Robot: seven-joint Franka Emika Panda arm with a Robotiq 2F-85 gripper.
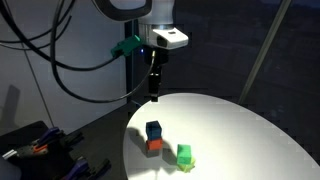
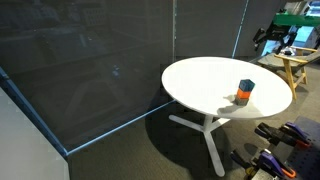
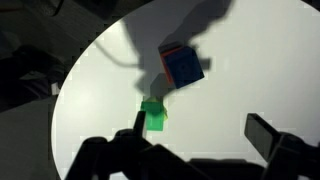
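Note:
On the white round table (image 1: 235, 140) stands a small stack: a dark blue block (image 1: 153, 129) on top of an orange-red block (image 1: 154, 145). From above, the wrist view shows the blue block (image 3: 183, 67) covering most of the orange one. A green block (image 1: 184, 153) rests a little to the right of the stack, with something yellowish-green at its base; the wrist view has the green block (image 3: 154, 117) as well. My gripper hangs well above the table, its fingers spread wide and nothing between them. In exterior view 1 the gripper (image 1: 154, 98) is over the stack's side of the table.
Much of the tabletop (image 2: 205, 75) is bare. Dark equipment (image 1: 45, 150) lies beside the table at the left in exterior view 1. A wooden chair (image 2: 290, 70) stands behind the table in exterior view 2.

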